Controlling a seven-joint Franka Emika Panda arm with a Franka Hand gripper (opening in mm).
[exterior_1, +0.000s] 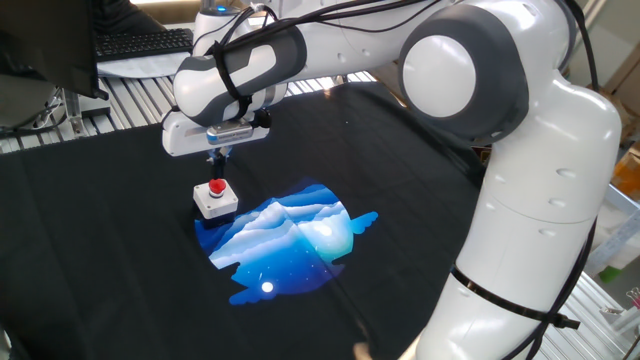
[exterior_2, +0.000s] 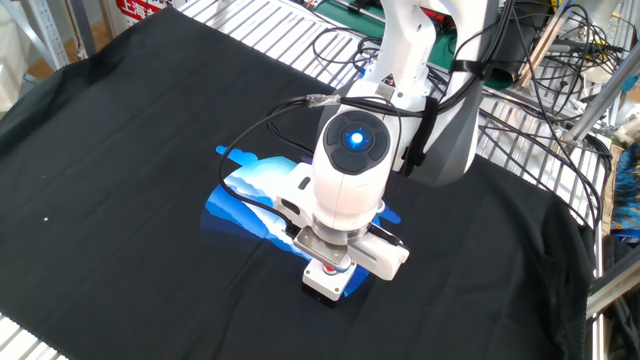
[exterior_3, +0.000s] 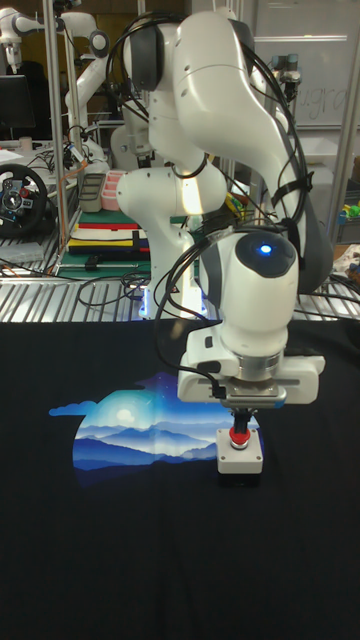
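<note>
A white box with a red push button (exterior_1: 217, 186) on top stands upright on the black cloth. My gripper (exterior_3: 242, 429) points straight down over that button. Its dark fingers are close together in a narrow column, shut, with nothing showing between them. The tips are at the red cap; whether they press it down I cannot tell. In exterior view 2 the gripper's white body covers most of the button, and only the white box (exterior_2: 327, 278) and a bit of red show beneath.
A flat blue mountain picture (exterior_1: 290, 240) lies beside the box on the black cloth (exterior_1: 110, 260). Most of the cloth is bare. A keyboard (exterior_1: 143, 43) sits beyond the cloth's edge, and dark cables (exterior_2: 240, 150) loop around the arm.
</note>
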